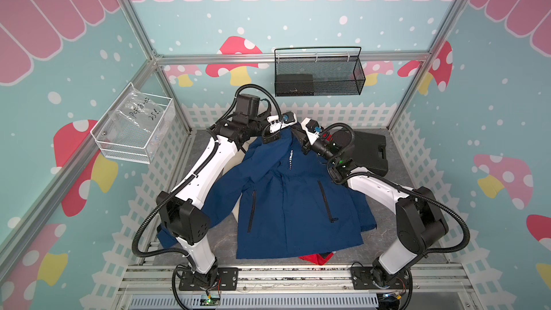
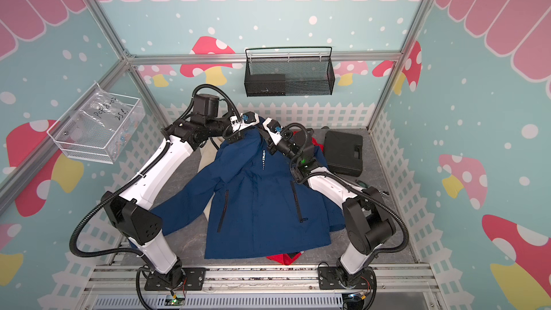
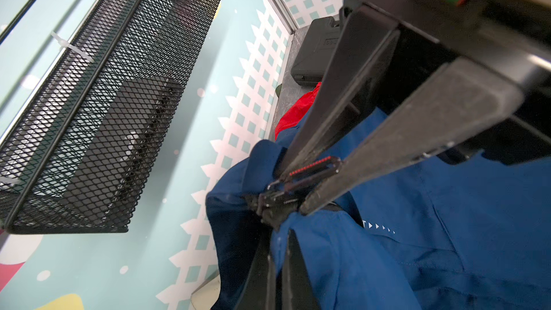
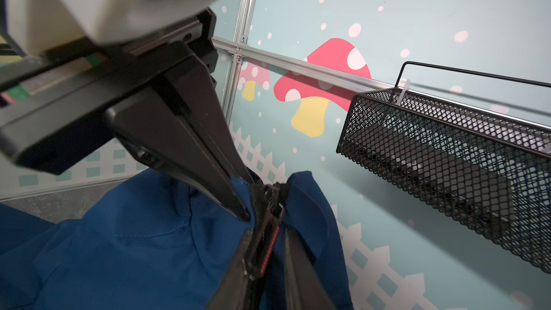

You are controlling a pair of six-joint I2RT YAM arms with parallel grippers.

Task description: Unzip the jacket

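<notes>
The dark blue jacket [image 1: 292,206] lies front up, its collar raised between both arms. My left gripper is shut on a thin fold of the collar [image 3: 232,195] beside the top of the zipper. A dark zipper pull with a red edge [image 3: 312,167] hangs from the slider [image 4: 271,195] at the collar top. My right gripper is part open around this pull, one finger [image 4: 232,278] on each side; the pull lies near the left one in the right wrist view. Whether either finger touches it, I cannot tell. From above, the grippers hide the collar top.
Behind the arms, a black mesh basket [image 1: 319,74] hangs on the back wall. A black case [image 1: 370,152] stands right of the jacket. Red cloth [image 1: 316,258] shows under the hem. A white wire basket [image 1: 135,126] hangs on the left wall.
</notes>
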